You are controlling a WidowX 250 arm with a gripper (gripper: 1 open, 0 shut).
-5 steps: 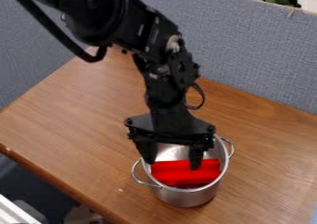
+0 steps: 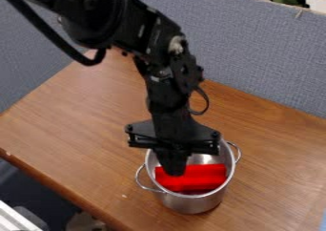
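Note:
A steel pot (image 2: pixel 192 201) with two wire handles stands on the wooden table near the right front. Inside it lies a red block. My black gripper (image 2: pixel 173 166) hangs over the pot, its fingers reaching down into the rim area above the red block's left part. It appears shut, with nothing seen held between its fingers.
The wooden table (image 2: pixel 76 120) is clear to the left and right of the pot. A grey padded wall (image 2: pixel 268 53) runs along the back. The table's front left edge drops to a dark floor.
Over the last second the gripper's fingers have closed together, and the gripper has shifted slightly left. The pot and red block look unmoved.

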